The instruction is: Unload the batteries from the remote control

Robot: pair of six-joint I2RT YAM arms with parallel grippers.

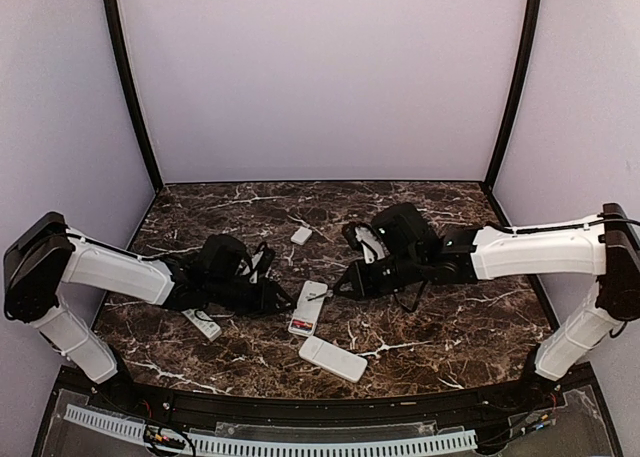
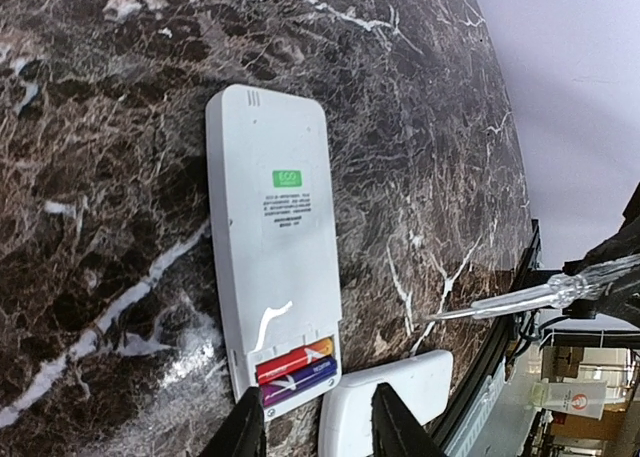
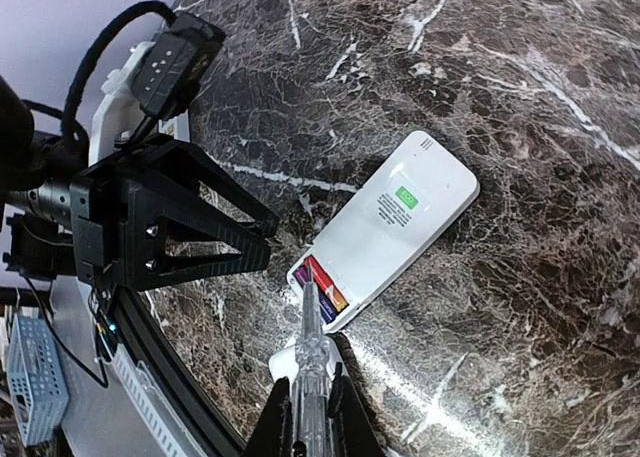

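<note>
The white remote [image 2: 276,217] lies on the marble table with its battery bay open at the near end, holding a red battery [image 2: 295,357] and a purple battery [image 2: 300,382]. My left gripper stands open to the left of the bay, nothing between its fingers; its tips show at the bottom of the left wrist view [image 2: 316,417]. My right gripper [image 1: 338,289] is shut on a slim metallic tool [image 3: 312,367], which points toward the battery bay in the right wrist view and hangs right of the remote in the left wrist view.
A white slab [image 1: 332,359], likely a cover or second device, lies in front of the remote. A small white piece [image 1: 301,235] lies behind it, and another white object [image 1: 204,323] lies under the left arm. The back of the table is clear.
</note>
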